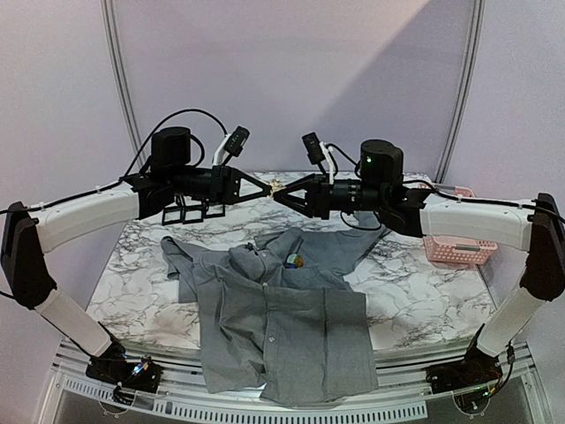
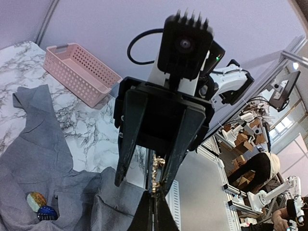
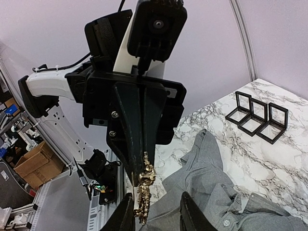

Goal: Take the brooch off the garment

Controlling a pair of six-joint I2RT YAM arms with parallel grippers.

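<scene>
A small gold brooch (image 1: 275,187) is held in mid-air between both grippers, above the grey garment (image 1: 282,336). My left gripper (image 1: 267,189) is shut on it; in the left wrist view the brooch (image 2: 155,173) sits at its fingertips. My right gripper (image 1: 284,196) is part open around the brooch; in the right wrist view the brooch (image 3: 144,187) lies between its fingers. A colourful oval item (image 2: 36,201) and a dark blue one (image 2: 47,213) lie on the garment.
A pink basket (image 1: 459,250) stands at the right of the marble table (image 1: 415,300). Black frames stand at the back left. Bare table surrounds the garment.
</scene>
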